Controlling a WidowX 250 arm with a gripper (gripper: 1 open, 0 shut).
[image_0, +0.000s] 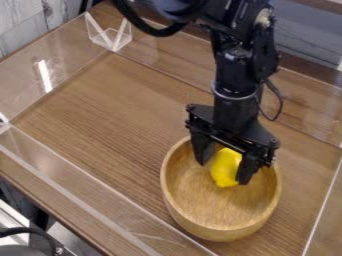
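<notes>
My black gripper (231, 145) points down into a tan round bowl (185, 200) at the lower centre right. Its open fingers stand on either side of a yellow object (227, 171) on the bowl's floor, partly hidden by the gripper. Whether the fingers touch it is unclear.
A wooden table (87, 130) surrounds the bowl, with a wide clear area to the left. A small clear acrylic bracket (112, 33) stands at the back left. Dark objects sit at the lower left edge.
</notes>
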